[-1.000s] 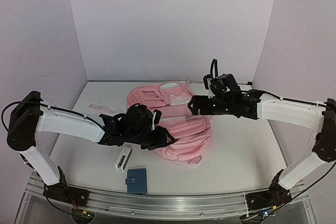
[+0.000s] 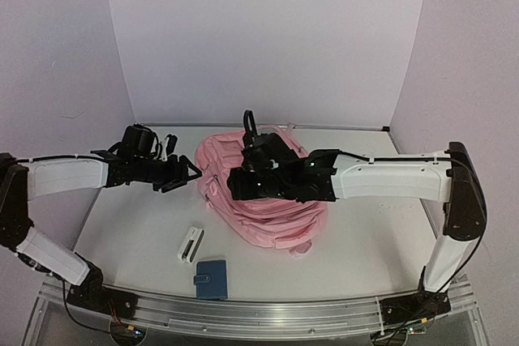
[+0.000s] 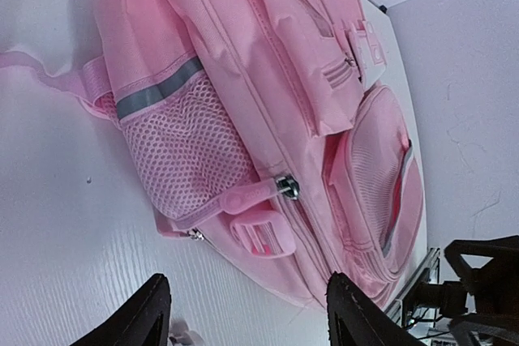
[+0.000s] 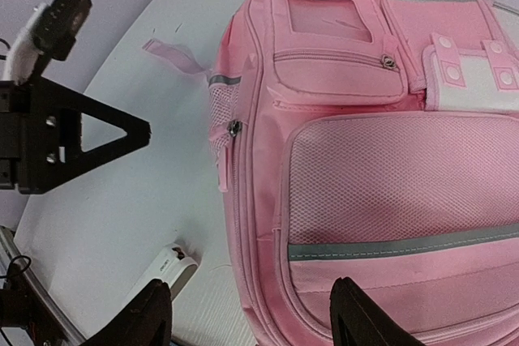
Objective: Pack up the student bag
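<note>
The pink bag (image 2: 280, 228) lies on the table with its pockets and mesh panel (image 4: 389, 176) facing up. In the top view, my left gripper (image 2: 188, 176) is over the bag's left edge; its fingers (image 3: 134, 313) stand apart with nothing between them, near the mesh side pocket (image 3: 190, 147). My right gripper (image 2: 237, 185) hovers above the bag's middle, covering part of it from above. Its fingers (image 4: 142, 313) are spread too, and empty. Left of the bag lies a white oblong item (image 2: 190, 245). A dark blue notebook (image 2: 211, 279) with a strap rests in front of it.
The two grippers are at the bag's left edge and above its middle, with a gap between them. A metal rail (image 2: 268, 313) borders the table's front, and walls (image 2: 272, 46) enclose the back and sides. Bare table (image 2: 369, 253) is free at the right.
My left gripper has moved left and back from over the bag's front. The right gripper has swung left across the bag. Bag, white item and notebook keep their places.
</note>
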